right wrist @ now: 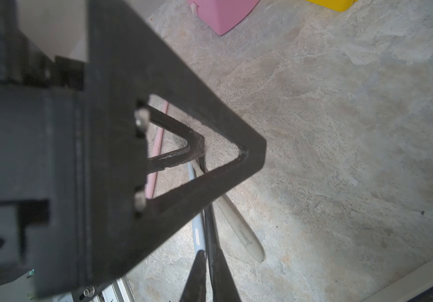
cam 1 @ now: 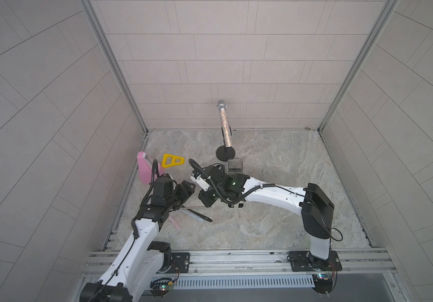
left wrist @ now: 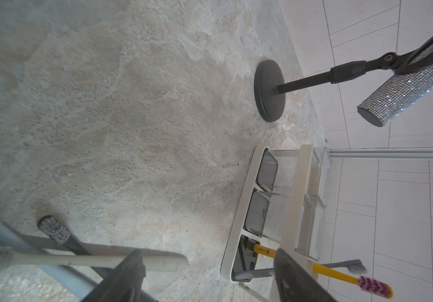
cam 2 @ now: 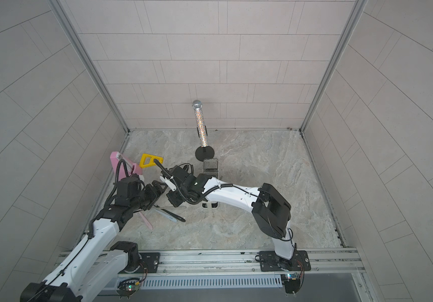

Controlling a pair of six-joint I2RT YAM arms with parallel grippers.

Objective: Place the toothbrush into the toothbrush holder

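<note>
In the left wrist view, the white toothbrush holder (left wrist: pixel 240 221) has clear compartments and stands right of my open left gripper. A yellow toothbrush (left wrist: pixel 334 274) and a grey one (left wrist: pixel 261 273) stand in it. Left on the counter lie a white toothbrush (left wrist: pixel 90 260), a black one (left wrist: pixel 54 227) and a blue one (left wrist: pixel 57 274), crossing each other. My left finger overlaps the white handle in view. In the right wrist view, my right gripper is shut, over the black handle (right wrist: pixel 209 221); nothing clearly shows held. A pink toothbrush (right wrist: pixel 155 156) lies farther left.
The left gripper's fingers fill much of the right wrist view, so both grippers are close together. A microphone on a stand (cam 1: pixel 225 153) is behind the holder. A pink object (cam 1: pixel 145 168) and yellow frame (cam 1: pixel 172 160) lie back left. Counter at right is clear.
</note>
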